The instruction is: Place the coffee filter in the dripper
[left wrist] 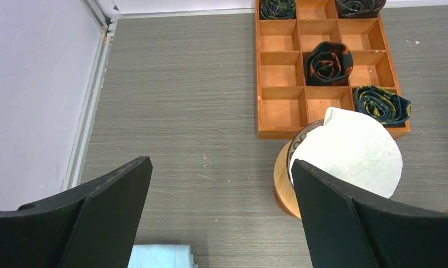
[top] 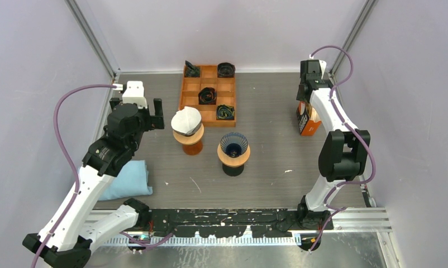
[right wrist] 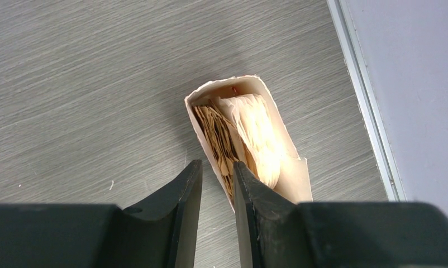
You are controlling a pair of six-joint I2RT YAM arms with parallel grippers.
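Observation:
An orange box (top: 308,123) of paper filters (right wrist: 255,134) stands at the right of the table, white and brown filters inside. Just above it is my right gripper, its fingers a small distance apart with nothing visible between them. A black dripper (top: 234,146) on a wooden stand is at the centre front. Left of it, a white filter (top: 186,118) lies over a second dripper on a wooden stand (top: 192,144). My left gripper stands open near that one, nothing between its fingers.
A wooden compartment tray (top: 188,99) with dark rolled cloths lies at the back. A folded blue cloth (top: 127,181) is at the front left. The table is clear between the black dripper and the box.

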